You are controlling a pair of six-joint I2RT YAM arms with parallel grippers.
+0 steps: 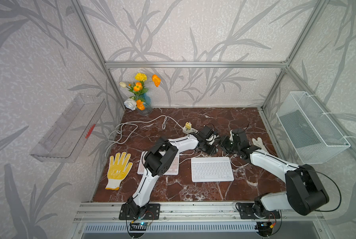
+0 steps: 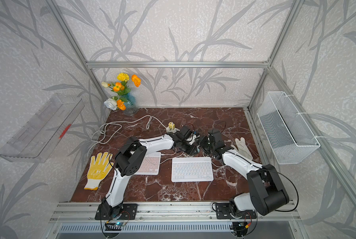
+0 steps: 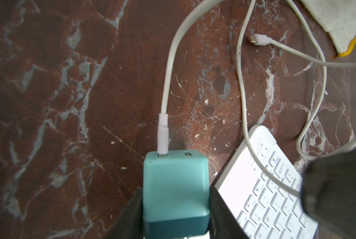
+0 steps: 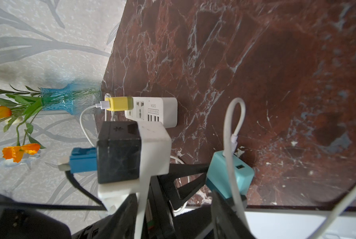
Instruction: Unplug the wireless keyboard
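My left gripper is shut on a teal charger [image 3: 175, 183], with a white cable plug [image 3: 162, 133] inserted in its top. My right gripper hovers just right of it, fingers apart; the teal charger [image 4: 229, 175] and its looped cable show beyond them in the right wrist view, none clearly gripped. The white keyboard [image 1: 212, 168] lies in front of both grippers. A second keyboard [image 2: 146, 163] lies to the left, partly under my left arm.
A white power strip [image 4: 164, 111] with a yellow plug stands behind. Loose cables, a flower vase [image 1: 144, 105] at back left, a yellow glove [image 1: 119, 170] and a pale glove [image 2: 243, 147] lie around. Baskets hang on both sides.
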